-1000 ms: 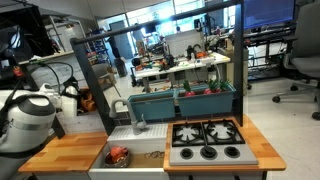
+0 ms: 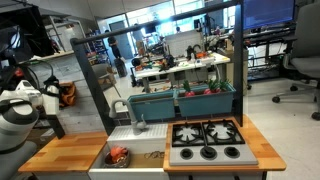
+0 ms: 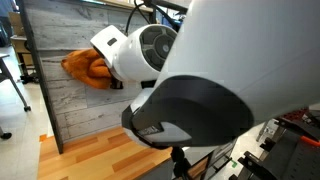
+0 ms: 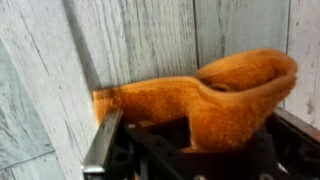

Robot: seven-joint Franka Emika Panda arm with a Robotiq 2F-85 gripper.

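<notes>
An orange cloth (image 4: 232, 100) is bunched at my gripper in the wrist view, covering the space between the fingers and hiding the fingertips. The gripper is shut on it. In exterior view 2 the cloth (image 3: 88, 66) stands out in front of the grey wood-plank wall, beside the white arm, well above the wooden counter. From exterior view 1 the cloth (image 2: 68, 94) shows at the left, partly behind the arm and close to the dark post.
The wooden counter (image 2: 70, 152) below is mostly bare. To its right are a sink holding a grey bowl (image 2: 117, 157) with an orange-red item in it, a faucet (image 2: 140, 126) and a stove (image 2: 210, 143). A dark post (image 2: 95, 80) rises close beside the cloth. A blue bin (image 2: 205, 105) stands behind the stove.
In exterior view 1 the arm's white links have shifted left, and the gripper and cloth have moved a little left and up. The counter objects look unchanged.
</notes>
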